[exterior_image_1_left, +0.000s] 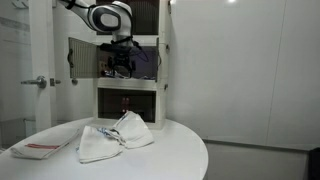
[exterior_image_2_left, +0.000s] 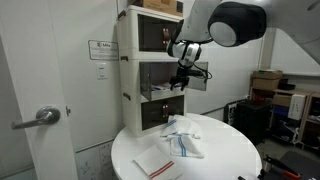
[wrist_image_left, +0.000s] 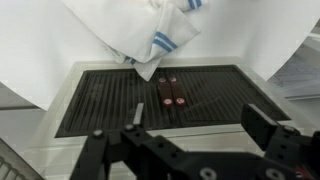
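My gripper (exterior_image_1_left: 121, 66) hangs open in front of the cabinet's middle compartment, well above the table and with nothing held. In the second exterior view the gripper (exterior_image_2_left: 184, 78) is at the compartment's right side. Below it, a crumpled white towel with blue stripes (exterior_image_1_left: 131, 128) lies at the cabinet's foot. Another white towel (exterior_image_1_left: 97, 146) lies against it, nearer the front. Apart from these, a white towel with red stripes (exterior_image_2_left: 158, 163) is spread flat. In the wrist view the blue-striped cloth (wrist_image_left: 150, 25) lies beyond the dark lower door, clear of the fingers.
The cabinet (exterior_image_2_left: 132, 75) stands at the table's back edge. Its middle compartment is open, with a mesh door (exterior_image_1_left: 86, 58) swung out to the side and some items inside. The lower mesh door (wrist_image_left: 95, 100) is closed. Bare table (exterior_image_1_left: 175, 150) shows on the right.
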